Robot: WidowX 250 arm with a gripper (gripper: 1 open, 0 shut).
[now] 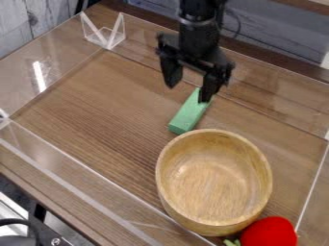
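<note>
My gripper [194,63] hangs open over the upper middle of the camera view, its dark fingers spread with nothing seen held between them. Below it, a green oblong object [189,110] lies on the brown wooden table [77,120]. Toward the front sits a large round tan bowl [213,175], which looks empty.
A red tomato-like object [267,233] is at the bottom right edge. A clear plastic item [103,29] stands at the back left. The table's left side and the area right of the green object are clear.
</note>
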